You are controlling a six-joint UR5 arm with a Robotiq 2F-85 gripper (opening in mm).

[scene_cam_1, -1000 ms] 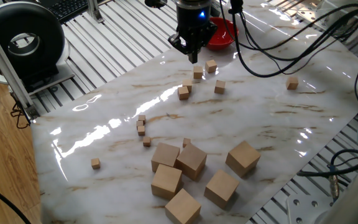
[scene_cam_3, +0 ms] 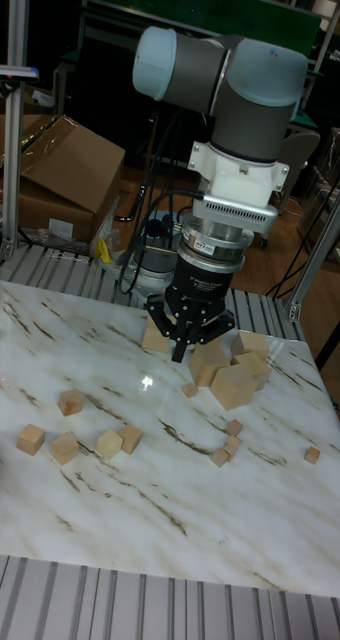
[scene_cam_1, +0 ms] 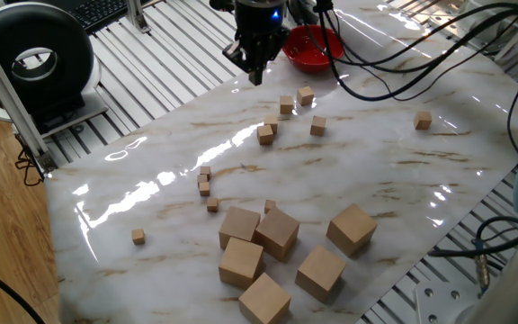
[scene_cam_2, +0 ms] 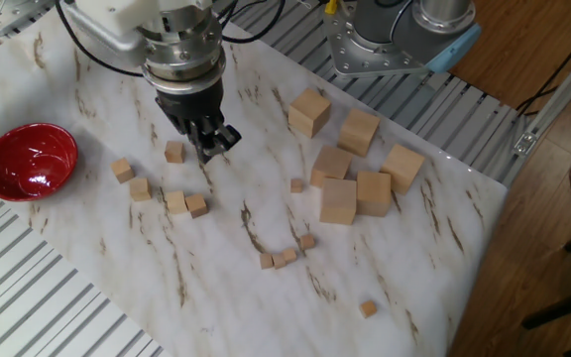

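My gripper (scene_cam_1: pixel 256 77) hangs in the air with its black fingertips drawn together, and no block shows between them. In exterior view 2 the gripper (scene_cam_2: pixel 205 156) appears between the medium cubes and the large blocks. Large wooden blocks cluster at the front of exterior view 1. Medium cubes lie scattered near the bowl, with another cube (scene_cam_1: pixel 423 121) apart to the right. Tiny cubes lie to the left. A red bowl (scene_cam_2: pixel 30 162) stands empty at the table's edge.
Black cables (scene_cam_1: pixel 421 65) loop above the table's far right in exterior view 1. A black spool-like ring (scene_cam_1: pixel 34 63) stands beyond the left edge. Much of the marble-patterned tabletop (scene_cam_1: pixel 331 171) between the groups of blocks is bare.
In exterior view 1 my gripper has shifted left and slightly up, uncovering more of the red bowl. The cables swung a little with it; blocks and bowl have stayed put.
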